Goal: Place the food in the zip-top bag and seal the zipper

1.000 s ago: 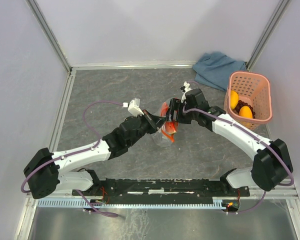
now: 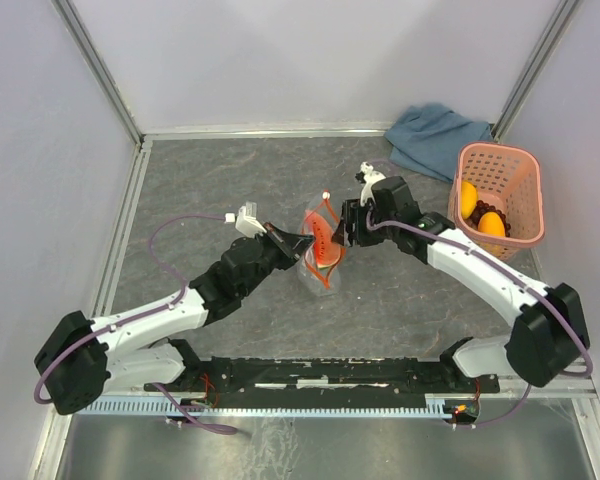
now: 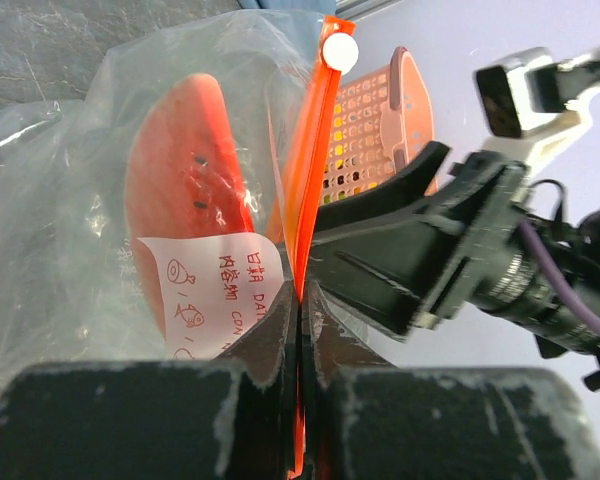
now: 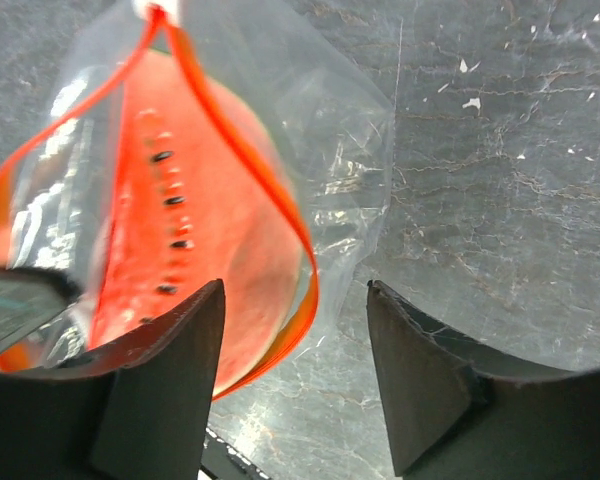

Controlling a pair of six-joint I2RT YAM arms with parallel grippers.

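Observation:
The clear zip bag with an orange zipper holds a red watermelon slice with black seeds; a white label shows on it in the left wrist view. My left gripper is shut on the bag's zipper edge, the orange strip running between its fingers. My right gripper stands part open beside the bag's mouth, over its right side, with nothing clearly between its fingers; the zipper and slice lie near its tips.
A pink basket with yellow fruit and grapes sits at the right, a blue cloth behind it. The grey mat is clear at the left and around the bag.
My left gripper has drawn a little to the left with the bag, opening space from the right gripper, which has shifted slightly about the bag's right side.

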